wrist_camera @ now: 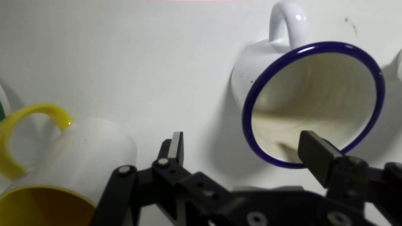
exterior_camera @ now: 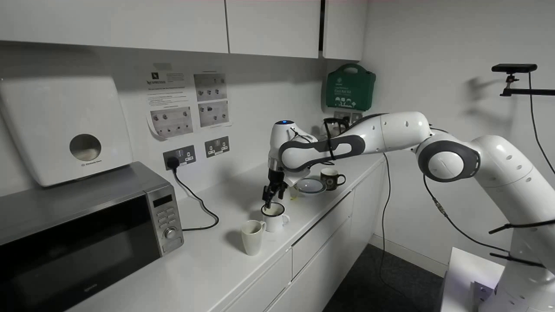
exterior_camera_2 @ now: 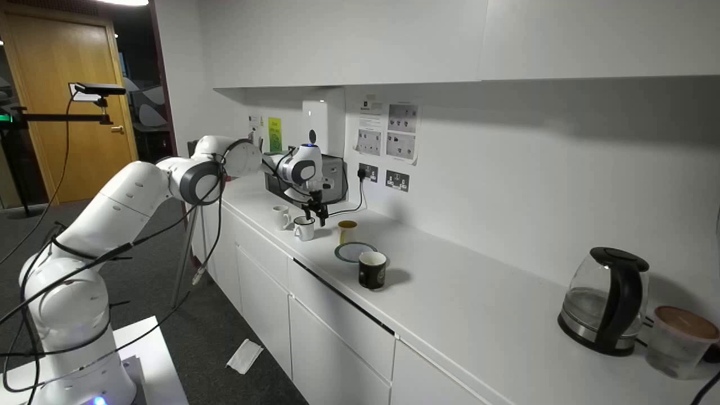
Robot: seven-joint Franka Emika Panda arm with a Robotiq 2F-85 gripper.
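Observation:
My gripper is open, with nothing held between its fingers. It points down at the white enamel mug with a dark blue rim (wrist_camera: 256,71), which stands upright on the counter. In the wrist view the right finger (wrist_camera: 320,156) overlaps the near part of that mug's rim and opening; whether they touch cannot be told. Over bare counter is the left finger (wrist_camera: 176,148), between this mug and a white mug with a yellow inside and handle (wrist_camera: 101,150). The exterior view puts the gripper (exterior_camera: 272,200) just over the rimmed mug (exterior_camera: 273,221).
A tall white mug (exterior_camera: 253,239) stands close beside the rimmed one. Further along are a plate or shallow bowl (exterior_camera_2: 354,252) and a dark mug (exterior_camera_2: 372,271). A microwave (exterior_camera: 78,239) and a kettle (exterior_camera_2: 601,304) stand further off. Clear counter lies before the kettle.

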